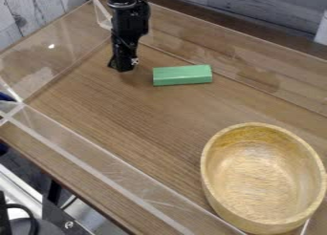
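Observation:
The black robot gripper [124, 61] reaches down from the top of the view, low over the wooden tabletop at the upper left of centre. Its fingers are small and dark here, and I see nothing clearly held between them; it looks shut. Just to its right lies a green rectangular block [182, 74], apart from it. A large round beige bowl [255, 156] stands at the lower right.
Clear plastic panels [38, 72] run along the table's left side. Dark cables [19, 220] show at the lower left corner. The middle and upper right of the wooden table are clear.

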